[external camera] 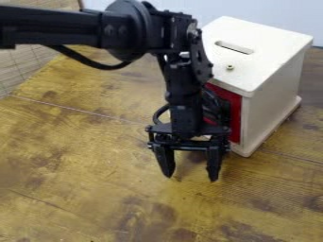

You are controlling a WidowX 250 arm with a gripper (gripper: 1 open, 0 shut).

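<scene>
My black gripper (190,163) hangs low over the wooden tabletop, its two fingers pointing down and standing apart with nothing between them. Behind it and to the right is a white box (271,90) with a slot in the lid, a small knob near the lid's front edge and a red front panel (229,99), which my arm partly hides.
The wooden table (82,180) is clear to the left of and in front of the gripper. A tiled surface (25,57) lies beyond the table's edge at the upper left, and a pale wall stands at the back.
</scene>
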